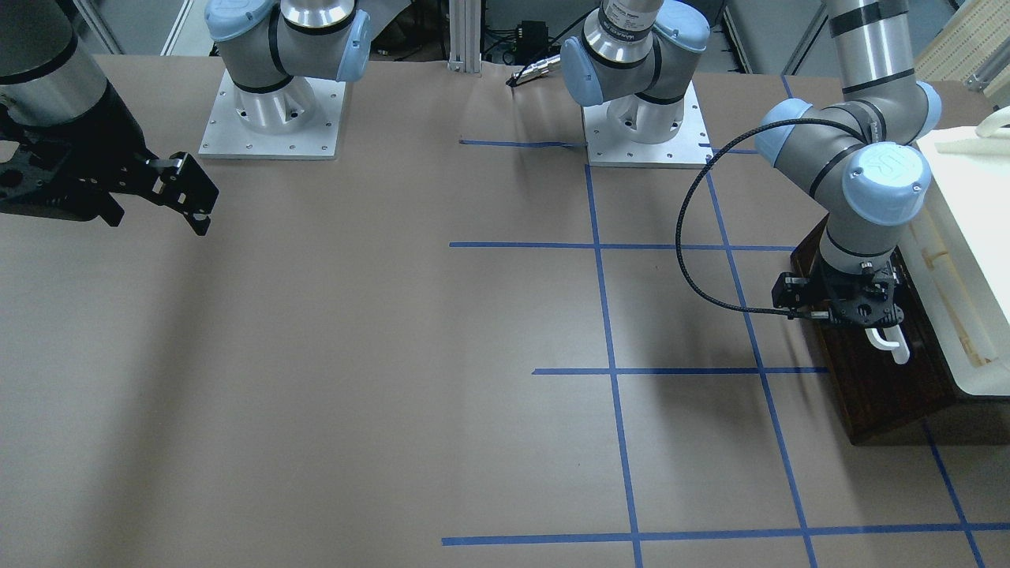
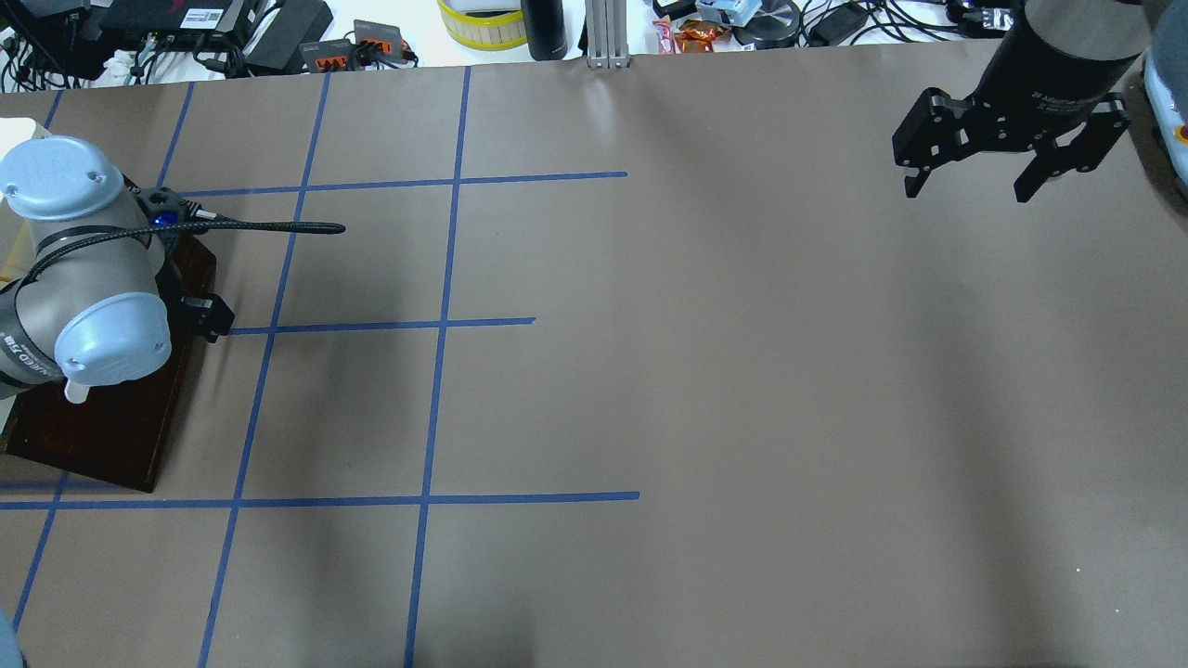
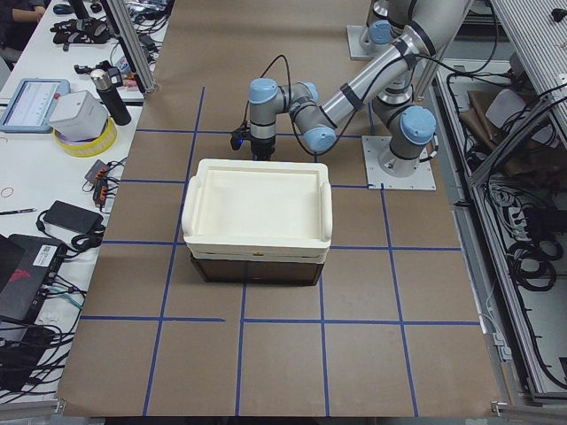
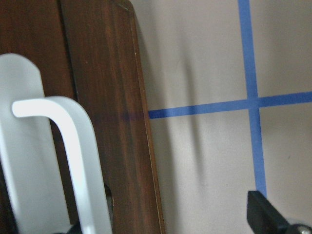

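Observation:
A dark wooden cabinet point(image 1: 862, 388) with a white top point(image 3: 257, 199) stands at the right in the front view. My gripper point(image 1: 838, 308) is down at its dark side face, at a white handle point(image 1: 899, 349). In the left wrist view the handle point(image 4: 78, 146) fills the left side over the wood, and one black fingertip point(image 4: 265, 217) shows at lower right. The handle hides much of the fingers, so I cannot tell whether they are open or shut on it.
A second black gripper point(image 2: 1008, 134) hangs apart at the far side. More arms stand at the back of the table. The taped table middle point(image 1: 492, 331) is clear. A black cable loops out from my arm over the table.

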